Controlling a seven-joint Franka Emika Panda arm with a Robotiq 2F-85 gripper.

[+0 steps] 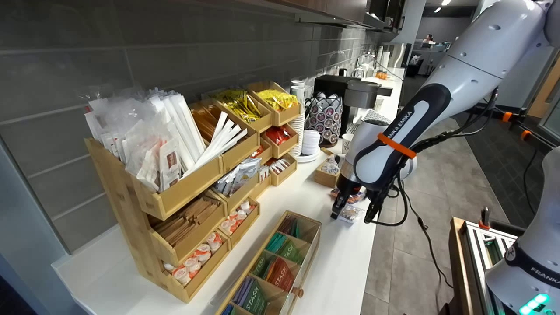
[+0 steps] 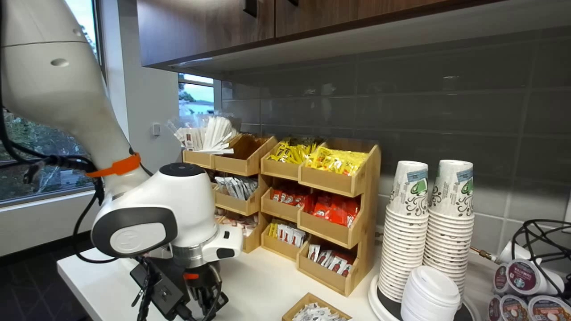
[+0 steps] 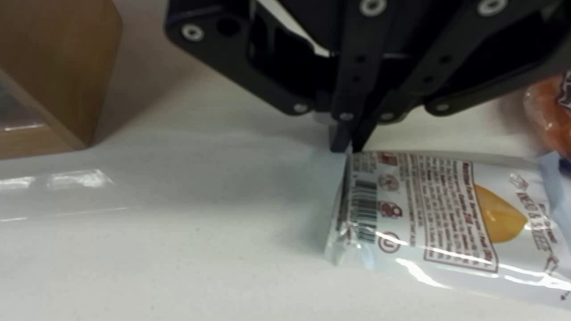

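Observation:
A white snack packet with brown print, a barcode and a golden drop lies along the lower right of the wrist view. My gripper is shut, its fingertips together at the packet's near upper corner. That corner's thin wrapper runs up to the tips and appears pinched there. In exterior view 1 the same packet is beside the gripper, low over the white counter. Exterior view 2 shows the gripper low at the bottom, with the packet hidden.
A divided wooden tea box is near the gripper. Orange snack packets and a small wooden bin stand beyond it. Tiered wooden racks line the wall. Stacked cups rise at the right. White counter between box and edge is bare.

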